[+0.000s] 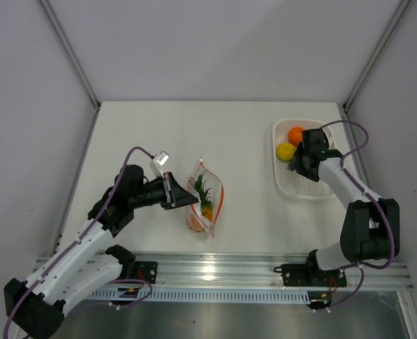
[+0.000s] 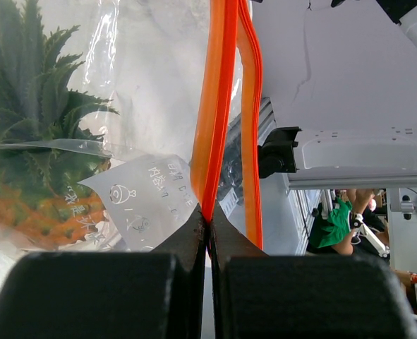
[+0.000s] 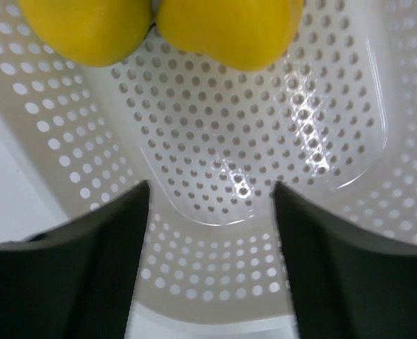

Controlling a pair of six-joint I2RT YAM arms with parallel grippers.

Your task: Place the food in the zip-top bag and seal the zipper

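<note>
The clear zip top bag [image 1: 205,185] with orange-red zipper edges stands gaping on the table, left of centre. A pineapple [image 2: 42,198] and a pinkish item [image 1: 194,223] are inside it. My left gripper is shut on the bag's rim, at the lower end of an orange zipper strip [image 2: 215,106]. Over the white basket [image 3: 201,286], my right gripper has its fingers parted and nothing between them. Ahead of those fingers lie a round yellow fruit [image 3: 92,28] and a second, lumpy yellow item [image 3: 229,28].
An orange fruit [image 1: 297,135] lies towards the basket's far end. Bare perforated floor [image 3: 208,148] shows at its near end. Between bag and basket the white table [image 1: 247,169] is clear.
</note>
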